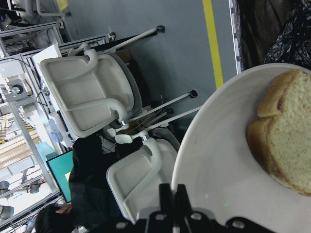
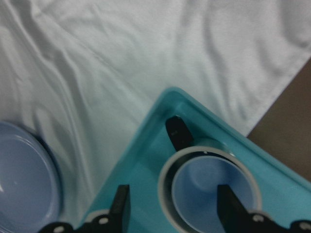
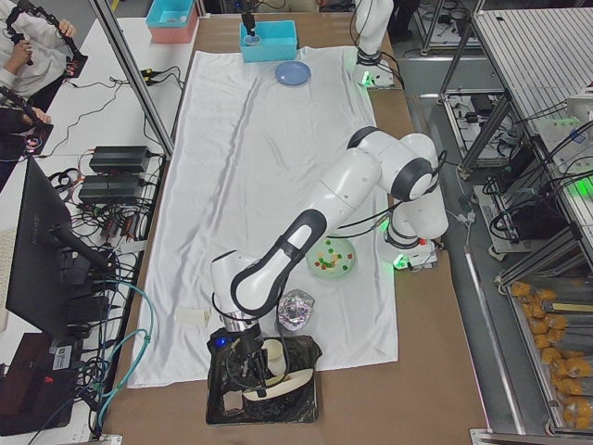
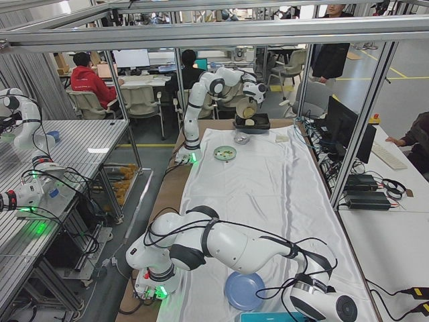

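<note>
My left gripper is shut on the rim of a white plate (image 1: 214, 145) carrying a slice of bread (image 1: 286, 131); in the camera right view the plate (image 4: 245, 106) is tilted above the black-lined bin (image 3: 306, 403). My right gripper is open over a cyan bin (image 2: 141, 160), above a cup with a pale blue inside (image 2: 206, 189) and a dark handle. A blue plate (image 2: 22, 179) lies on the cloth beside that bin.
On the white cloth (image 3: 250, 167) stand a green plate with small coloured pieces (image 3: 331, 259) and a crumpled foil item (image 3: 296, 310). The cloth's middle is clear. Metal frame posts and a monitor (image 3: 37, 250) border the table.
</note>
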